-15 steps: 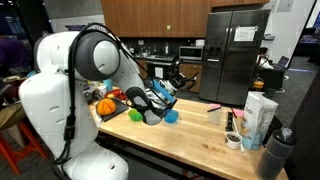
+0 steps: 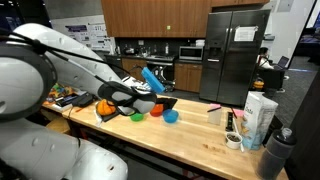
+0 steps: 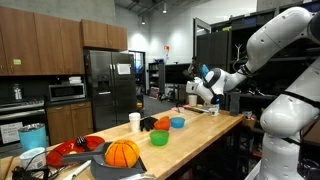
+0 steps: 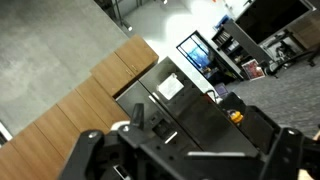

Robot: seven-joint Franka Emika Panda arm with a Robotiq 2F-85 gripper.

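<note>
My gripper [image 2: 163, 76] is raised above the wooden table, pointing toward the back of the room, clear of everything on the tabletop. In the wrist view its dark fingers [image 4: 136, 112] are spread at the lower edge, against cabinets and a fridge, with no object between them. Below it on the table stand a blue bowl [image 2: 171, 116], a red item [image 2: 156, 110] and a green bowl [image 2: 137, 117]. An orange ball [image 3: 123, 154] lies nearer the table's end in the second exterior view. The arm hides part of the table's left side in the first exterior view.
A white cup [image 2: 233, 141], a tall bag [image 2: 258, 120] and a dark canister [image 2: 276, 153] stand at the table's right end. A red rack [image 3: 75, 148] is at the other end. The wooden tabletop [image 2: 195, 138] is bare in the middle.
The arm has swung left and toward the first exterior camera, growing larger there. My gripper has shifted slightly left, staying above the table. The tabletop objects look unmoved.
</note>
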